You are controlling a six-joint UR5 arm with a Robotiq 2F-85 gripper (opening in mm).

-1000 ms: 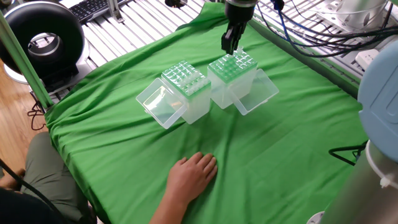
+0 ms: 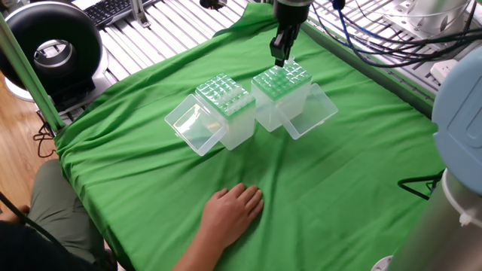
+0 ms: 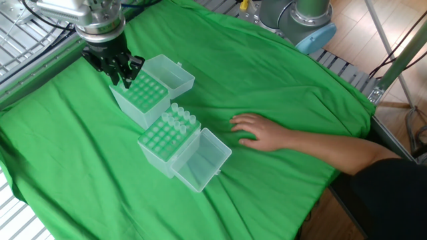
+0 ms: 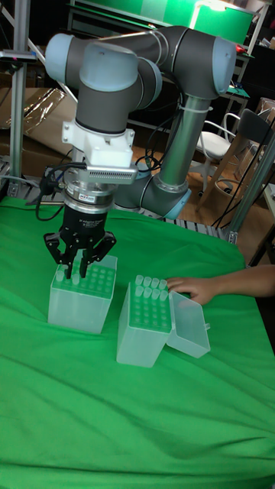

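Note:
Two translucent tube boxes with green grid tops stand on the green cloth, lids hinged open. My gripper (image 4: 76,273) is over the back edge of one box (image 4: 75,311). In the third exterior view its black fingers stand a little apart, on either side of a pale tube (image 4: 76,272) in that box; contact does not show. The fingertips are near the grid in the second exterior view, where the gripper (image 3: 120,83) partly covers the box (image 3: 141,95). The other box (image 4: 140,349) holds several clear tubes (image 4: 150,286) in rows at one end, with empty holes in front.
Both open lids, one beside each box (image 2: 194,125) (image 2: 309,111), lean out toward the person's side. A person's hand (image 2: 232,214) rests on the green cloth (image 2: 331,196) near the boxes. The cloth in front of the boxes is otherwise clear.
My gripper has shifted slightly to the right in the first exterior view over the last second. The boxes, lids and hand hold nearly the same places.

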